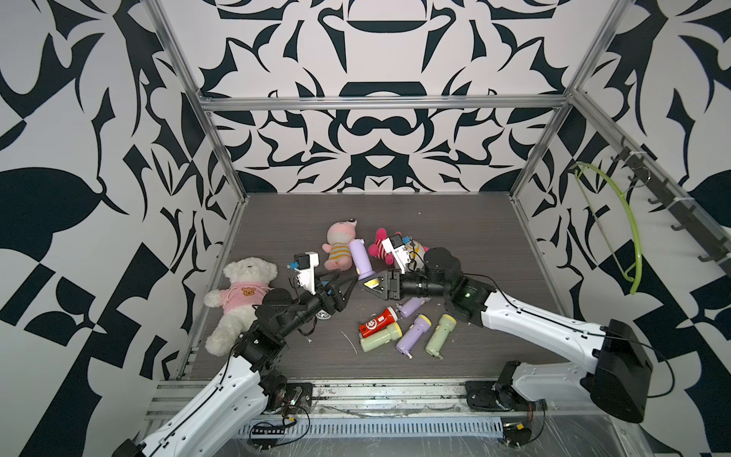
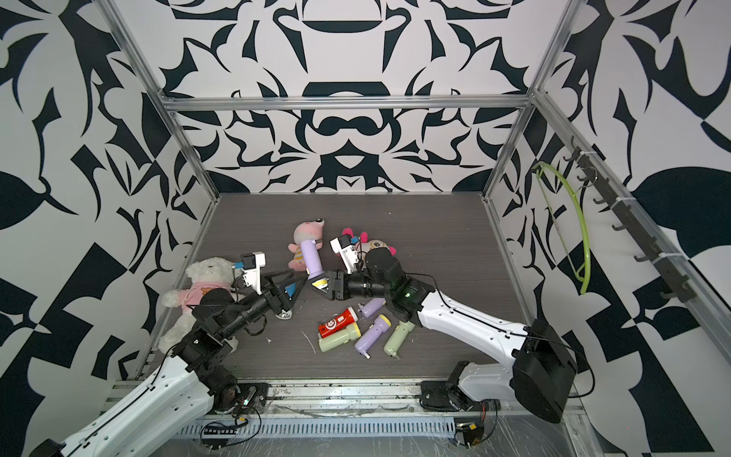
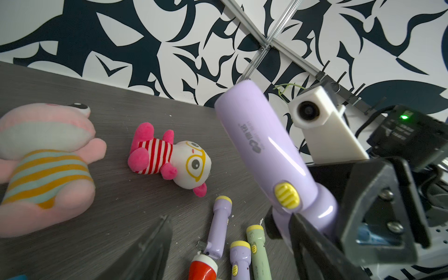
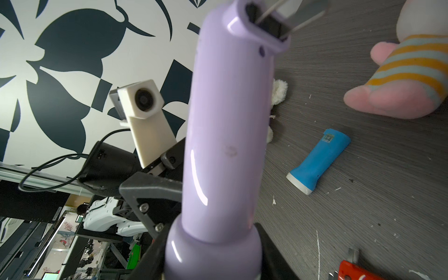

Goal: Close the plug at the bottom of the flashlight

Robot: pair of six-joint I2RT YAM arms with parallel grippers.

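Observation:
A purple flashlight (image 1: 360,257) (image 3: 263,149) (image 4: 224,130) is upright, slightly tilted, with my right gripper (image 1: 371,283) (image 2: 320,283) shut on its head end. At its top in the right wrist view, a clear plug with metal prongs sticks out from the open end. My left gripper (image 1: 344,291) (image 2: 297,284) is beside it, lower and to the left, part open with nothing visible between its fingers.
Several flashlights lie on the table (image 1: 487,228), including a red one (image 1: 378,321) and a blue one (image 4: 319,158). A white bear (image 1: 242,301) sits at the left; a pink plush (image 1: 339,247) and a striped toy (image 3: 156,156) lie behind. The back of the table is otherwise clear.

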